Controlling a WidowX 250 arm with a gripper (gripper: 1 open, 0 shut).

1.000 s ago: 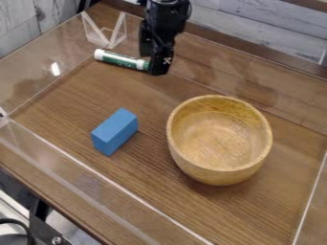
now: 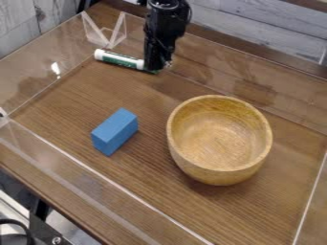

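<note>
The black gripper (image 2: 159, 59) is at the top centre of the camera view, low over the table at the right end of a white and green tube (image 2: 122, 59). It looks shut; whether anything sits between its fingers is too small to tell. The tube lies on the wooden table.
A blue block (image 2: 115, 130) lies at the lower left. A large round wooden bowl (image 2: 220, 144) stands right of centre. A whitewashed plank wall runs along the back. The middle of the table and the area right of the gripper are clear.
The gripper has shifted slightly at the tube's right end and looks narrower than a second ago. The block and bowl have not moved.
</note>
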